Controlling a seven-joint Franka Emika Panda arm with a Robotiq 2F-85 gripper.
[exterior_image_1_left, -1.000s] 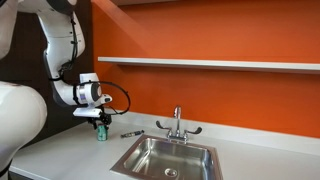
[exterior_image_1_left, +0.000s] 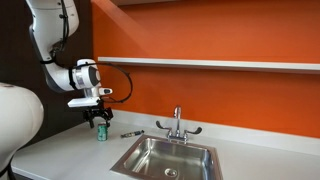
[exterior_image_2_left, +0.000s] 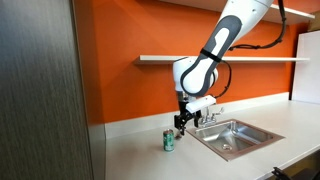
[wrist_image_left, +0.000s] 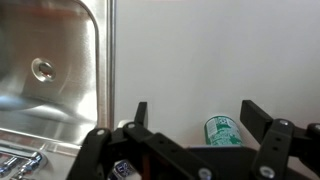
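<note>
A green can (exterior_image_1_left: 102, 132) stands upright on the counter left of the sink, and it also shows as a green can (exterior_image_2_left: 168, 140) in the second exterior view. My gripper is open, its two dark fingers spread wide with nothing between them. In the wrist view the can (wrist_image_left: 223, 131) appears toward the right finger, partly covered at its lower side by the gripper body. The gripper (exterior_image_1_left: 98, 117) hangs close to the can in the first exterior view; the exact gap is hard to tell.
A steel sink (exterior_image_1_left: 125, 164) with a faucet (exterior_image_1_left: 178, 125) is set into the counter. A small dark and silver item (exterior_image_1_left: 132, 133) lies between can and sink. A white shelf (exterior_image_1_left: 210, 65) runs along the orange wall. Bare counter (exterior_image_1_left: 270, 160) extends right of the sink.
Over the last second my gripper has risen slightly and shifted a little leftward in the first exterior view. The can remains in the same place on the counter.
</note>
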